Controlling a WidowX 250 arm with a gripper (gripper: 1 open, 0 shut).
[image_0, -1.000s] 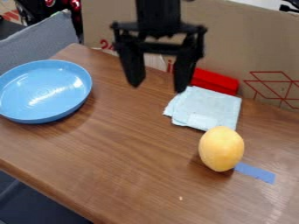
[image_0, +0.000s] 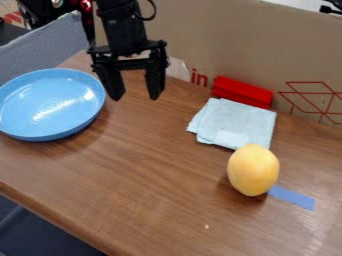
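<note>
The black gripper (image_0: 135, 82) hangs open above the back left of the wooden table, just right of a blue plate (image_0: 51, 104), with nothing between its fingers. A yellow mango-like fruit (image_0: 253, 169) rests at the right. A folded pale cloth (image_0: 233, 124) lies behind the fruit, and a red block (image_0: 242, 92) sits behind the cloth.
A cardboard panel (image_0: 254, 45) closes off the back. A strip of blue tape (image_0: 294, 198) is on the table by the fruit. The middle and front of the table (image_0: 147, 190) are clear. A grey padded surface (image_0: 40, 48) is at the upper left.
The gripper has moved back and to the left, away from above the cloth, and looks smaller in view. The plate, fruit, cloth and block are unchanged.
</note>
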